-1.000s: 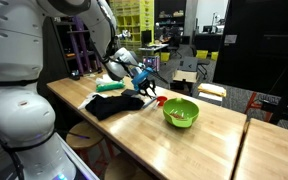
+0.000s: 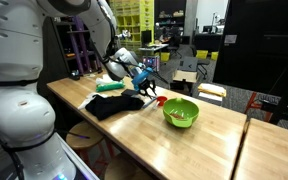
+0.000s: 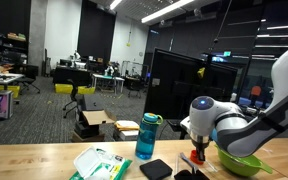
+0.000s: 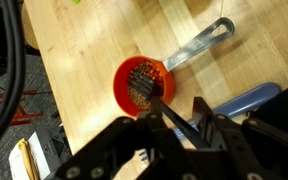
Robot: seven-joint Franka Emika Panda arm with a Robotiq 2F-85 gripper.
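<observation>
A red cup [image 4: 129, 100] with a flat metal handle [image 4: 199, 40] stands on the table, with small brown grains and a dark patch showing inside. In the wrist view my gripper is over the cup's near right side, its fingers apart. The left finger overlaps the cup's rim; whether it touches cannot be told. Beside the cup lies a blue-handled utensil [image 4: 246, 102], partly covered by the gripper. From the first exterior view, the red cup [image 2: 162, 100] sits just beyond the gripper [image 2: 151, 93], left of a green bowl [image 2: 181, 112].
A blue bottle [image 3: 148, 136], a white container [image 3: 96, 160] and a green packet [image 3: 116, 172] stand left of the arm in the second exterior view. Dark cloth [image 2: 112, 105] lies on the near left of the table. The table's right half [image 2: 209, 145] is clear.
</observation>
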